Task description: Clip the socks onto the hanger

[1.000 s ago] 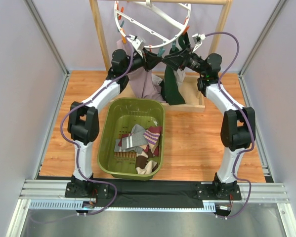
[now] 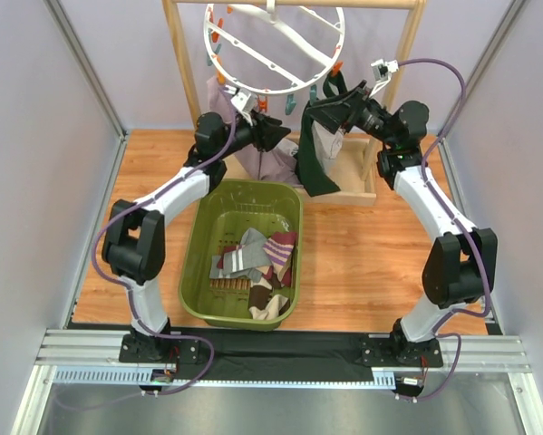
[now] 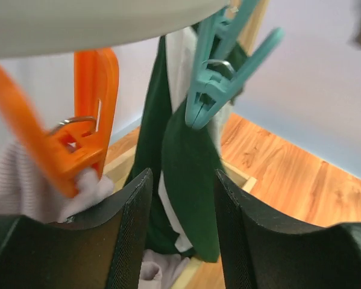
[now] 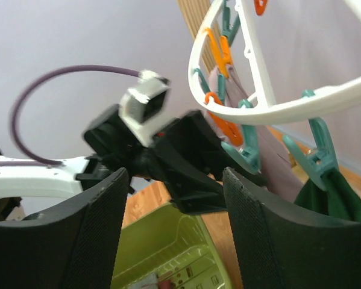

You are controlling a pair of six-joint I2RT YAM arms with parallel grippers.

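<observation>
The white hanger ring (image 2: 273, 50) carries orange and teal clips. A large grey-pink cloth and a dark green cloth (image 2: 313, 159) hang below it. My left gripper (image 2: 273, 130) is just under the ring at centre-left, part open with nothing seen between its fingers; in the left wrist view an orange clip (image 3: 84, 144) and a teal clip (image 3: 210, 90) are just beyond it. My right gripper (image 2: 325, 111) is at the ring's right side, part open, with teal clips (image 4: 319, 162) beyond its fingertips and nothing seen between them.
A green bin (image 2: 198, 299) with several loose socks stands in front. A wooden tray (image 2: 353, 190) lies under the hanger, between the frame's posts. Bare table is at both sides.
My left gripper has moved slightly left and down, away from the teal clip. My right arm has shifted right. The ring has swung slightly left.
</observation>
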